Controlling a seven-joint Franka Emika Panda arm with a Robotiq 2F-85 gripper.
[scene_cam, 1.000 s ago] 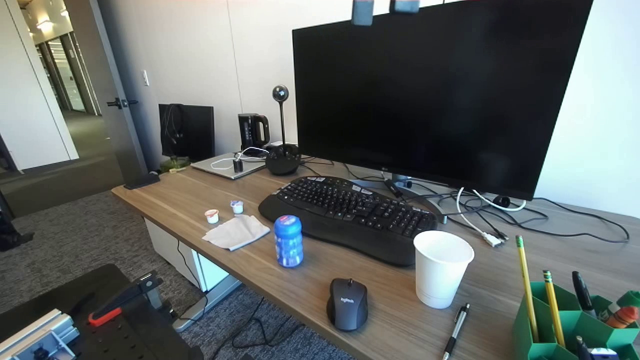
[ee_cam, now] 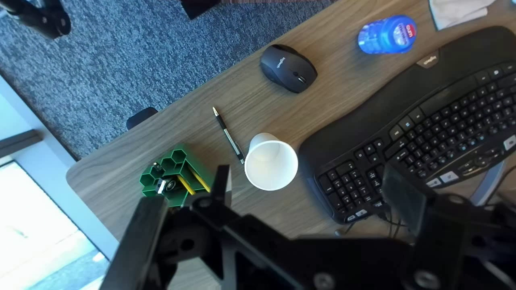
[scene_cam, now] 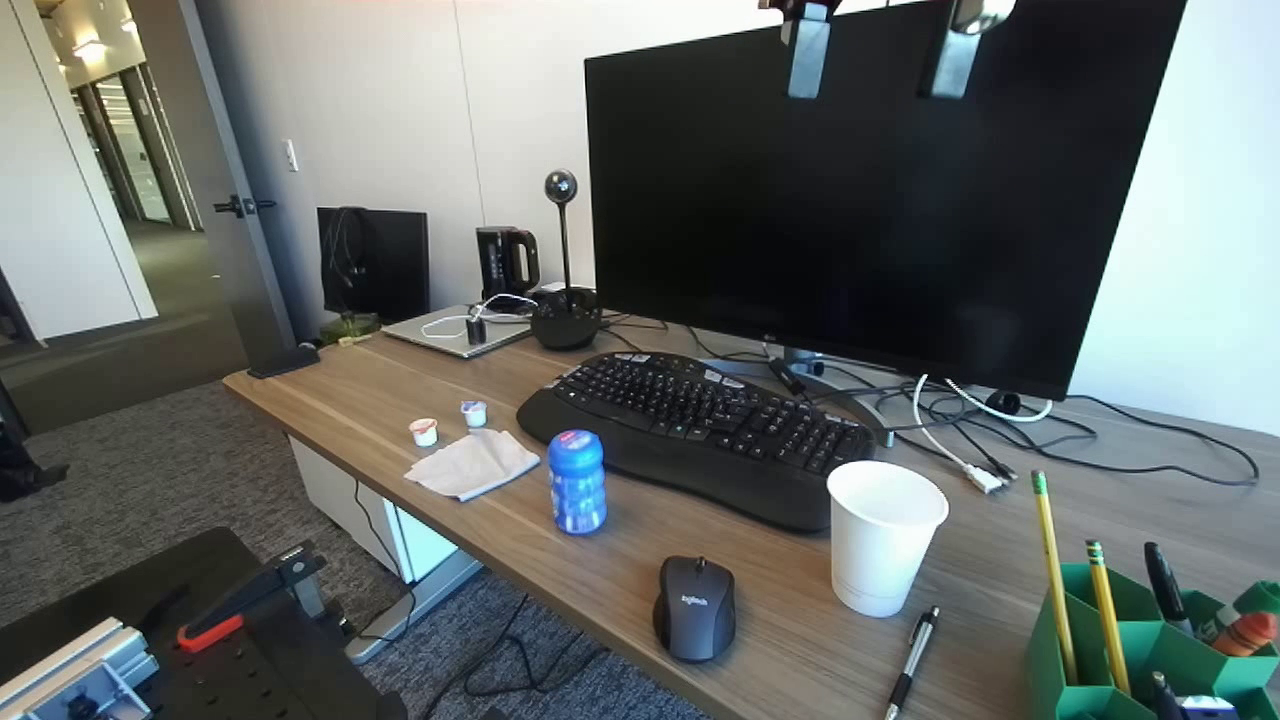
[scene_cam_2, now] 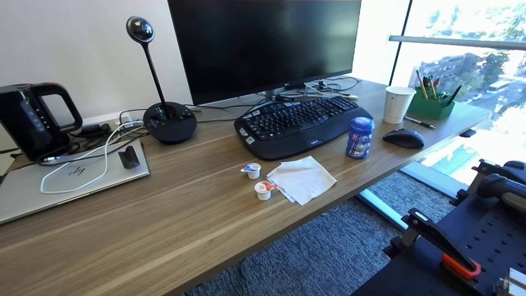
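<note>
My gripper hangs high in front of the monitor in exterior view 1, its two fingers wide apart with nothing between them. From the wrist view, the open gripper looks down over the desk. A white paper cup stands upright below, seen between the fingers and well under them. Beside it lie a pen and a green pen holder. A blue gum bottle stands upright by the keyboard. To its left are a folded white cloth and two small creamer cups.
A black mouse sits near the front edge, and a black keyboard lies before the large monitor. Loose cables cover the desk behind the cup. The desk's left part holds a closed laptop, a cable and a black kettle in exterior view 2.
My gripper has moved to the right and somewhat lower in exterior view 1, and its fingers appear farther apart. The objects on the desk have not moved.
</note>
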